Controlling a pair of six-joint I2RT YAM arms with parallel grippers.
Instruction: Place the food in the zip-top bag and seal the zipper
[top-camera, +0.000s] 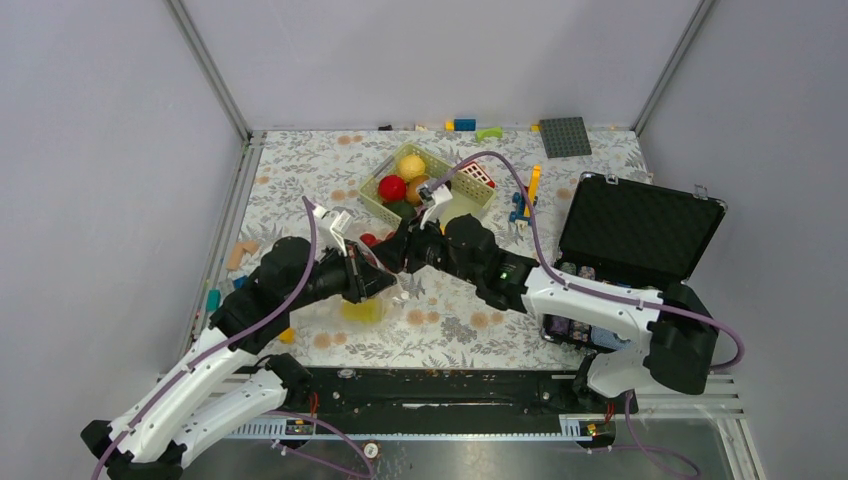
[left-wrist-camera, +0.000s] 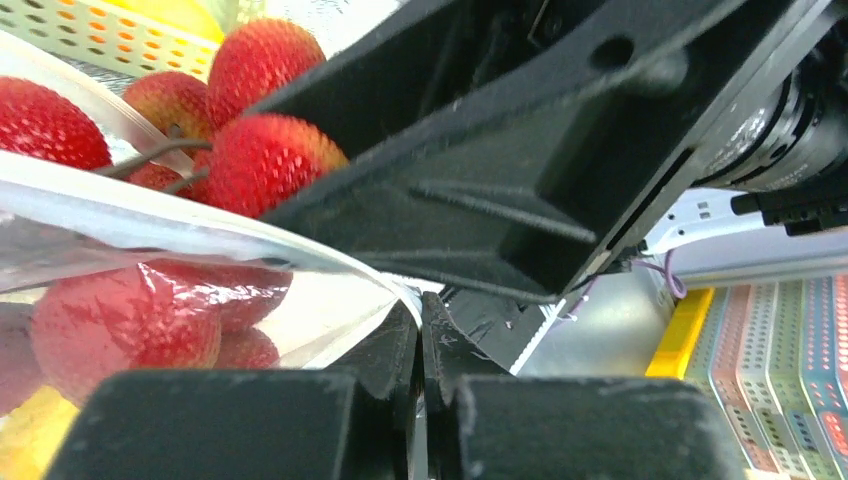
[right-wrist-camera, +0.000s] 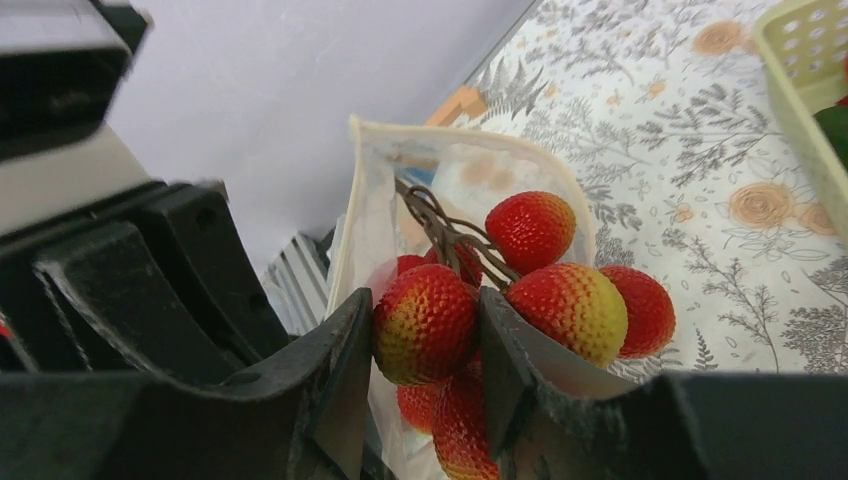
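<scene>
A clear zip top bag (right-wrist-camera: 460, 160) full of red-yellow strawberry-like fruit on brown stems hangs between the arms. My left gripper is shut on the bag's white edge (left-wrist-camera: 250, 236). My right gripper is closed around one fruit (right-wrist-camera: 425, 320) at the bag's opening, with more fruit (right-wrist-camera: 565, 310) just behind and below it. In the left wrist view the right gripper's black body covers much of the bag's right side. Some yellow food (left-wrist-camera: 35, 430) shows lower down.
A light green basket (top-camera: 470, 205) with assorted food stands behind the arms. An open black case (top-camera: 625, 230) takes up the right of the table. A toy (top-camera: 532, 190) and loose blocks lie near the back and left edges. The front-middle table is mostly clear.
</scene>
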